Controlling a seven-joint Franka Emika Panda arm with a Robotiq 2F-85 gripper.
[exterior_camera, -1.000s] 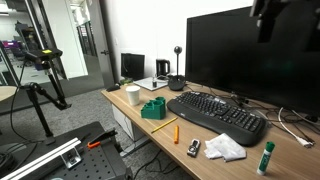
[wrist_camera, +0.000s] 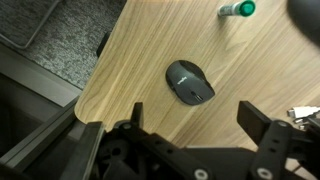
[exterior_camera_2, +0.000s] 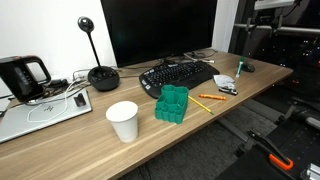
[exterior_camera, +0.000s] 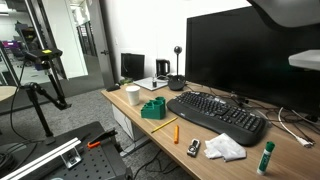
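In the wrist view my gripper is open, its two dark fingers (wrist_camera: 257, 125) far apart and nothing held between them. Below it on the wooden table lies a small dark computer mouse (wrist_camera: 188, 82), apart from the fingers. A green-capped marker (wrist_camera: 237, 8) shows at the top edge of that view. In exterior view 2 the mouse (exterior_camera_2: 247, 67) sits at the far right of the table, near the upright marker (exterior_camera_2: 239, 69). The pale arm (exterior_camera: 305, 58) crosses the top right of exterior view 1, where the mouse is not visible.
A crumpled white cloth (exterior_camera: 225, 148), a small dark-and-white device (exterior_camera: 194, 148), an orange marker (exterior_camera: 176, 133) and a yellow pencil (exterior_camera: 162, 125) lie along the front. Behind are a keyboard (exterior_camera: 218, 115) and monitor (exterior_camera: 250, 50). A green tray (exterior_camera_2: 172, 104) and white cup (exterior_camera_2: 123, 120) stand farther left.
A second ago dark gripper parts hung at the upper right in exterior view 1. About a second ago the pale arm was mostly out of sight; now it fills that corner. The table objects have not moved.
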